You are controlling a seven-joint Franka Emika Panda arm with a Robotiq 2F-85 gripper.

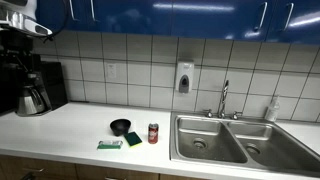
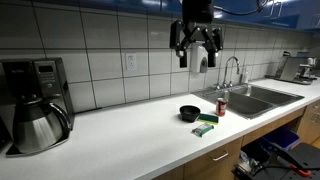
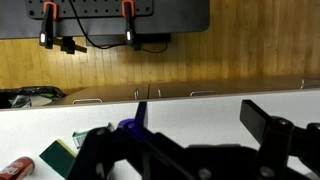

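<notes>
My gripper hangs high above the counter in exterior view 2, its fingers spread wide with nothing between them. In the wrist view both black fingers stand far apart over the bare white counter. A small black bowl rests on the counter. To its right stands a red can, also partly visible in the wrist view. Between them lies a dark green sponge, with a green and white packet nearer the front edge. All these things are well below the gripper and apart from it.
A steel double sink with a faucet is set into the counter at the right. The coffee maker occupies the counter's left end. Blue cabinets hang above. Much of the counter left of the bowl is clear.
</notes>
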